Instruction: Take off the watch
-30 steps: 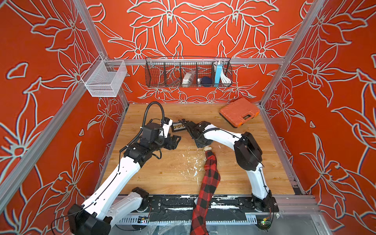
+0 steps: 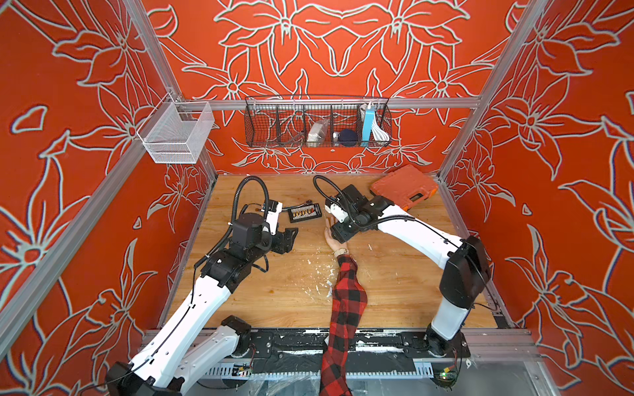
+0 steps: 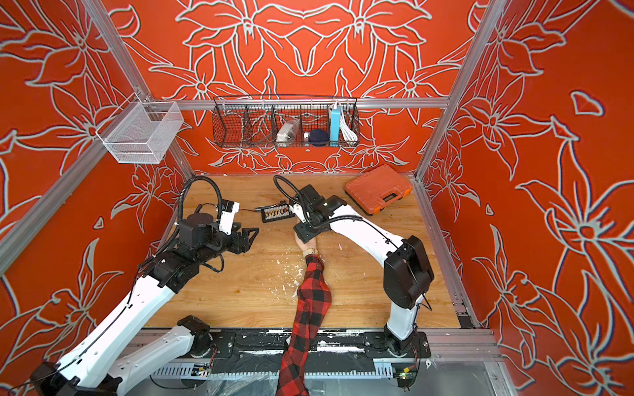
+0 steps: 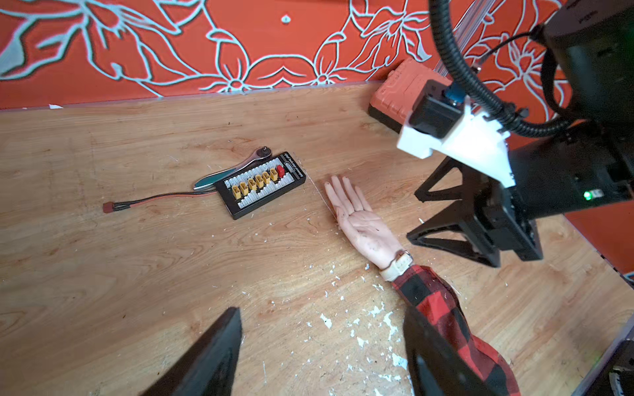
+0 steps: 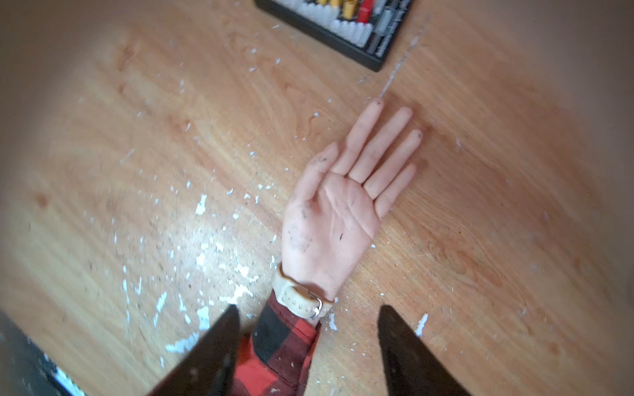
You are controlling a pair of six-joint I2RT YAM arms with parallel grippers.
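A cream-white watch strap (image 5: 302, 299) with a metal buckle is fastened around the wrist of a palm-up hand (image 5: 330, 217), just above a red-and-black plaid sleeve (image 2: 348, 290). The watch's face is hidden under the wrist. My right gripper is open above the table, looking down at the hand, with nothing between its fingers. In the left wrist view its fingers stand to the right of the hand, apart from it. My left gripper, also open and empty, hangs over the table to the left of the arm (image 4: 455, 330).
A black connector board (image 4: 261, 184) with a ratchet (image 4: 231, 168) lies beyond the fingertips. An orange case (image 2: 404, 188) sits at the back right. A wire basket (image 2: 317, 122) hangs on the back wall. The table's left side is bare.
My right arm has risen and moved back from over the wrist, uncovering the hand and watch. The sleeve has shifted slightly left. My left gripper has moved a little left.
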